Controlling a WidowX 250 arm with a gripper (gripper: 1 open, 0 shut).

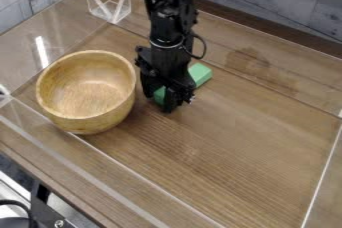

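The black gripper (166, 76) is low over the table at the centre, shut on a green object (167, 98) that is largely hidden behind its fingers. A flat light-green item (199, 75) shows just behind it to the right; whether it is part of the same object I cannot tell. A large tan bowl (70, 90) stands to the left, very near the gripper.
The wooden table (234, 162) is clear to the front and right. A clear plastic object (110, 2) sits at the back left. A dark cable lies at the lower left corner.
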